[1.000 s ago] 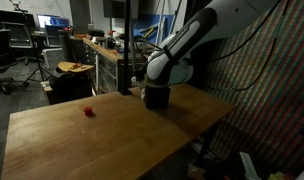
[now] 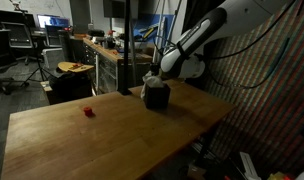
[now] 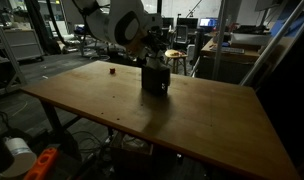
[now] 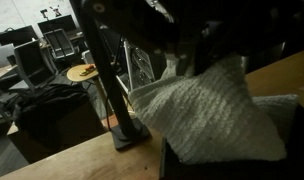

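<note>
A pale, ribbed cloth (image 4: 217, 112) fills the middle of the wrist view, bunched up toward my gripper, which is shut on it. Its lower part hangs at the dark box (image 4: 177, 165), partly over or inside it; which of the two is hard to tell. In exterior view 1 the cloth (image 2: 149, 88) shows at the top of the black box (image 2: 158, 99), which stands near the table's far side. From the other side the box (image 3: 155, 81) appears upright beneath my gripper. The fingertips are dark and mostly hidden by cloth.
A small red object (image 2: 88, 112) lies alone on the wooden table (image 2: 92, 145). Close behind the box rises a black post (image 4: 112, 90) at the table's edge. Much of the tabletop is bare.
My gripper has risen a little above the box. More of the pale cloth now shows at the top of the box, drawn upward with the gripper. The red object has stayed put.
</note>
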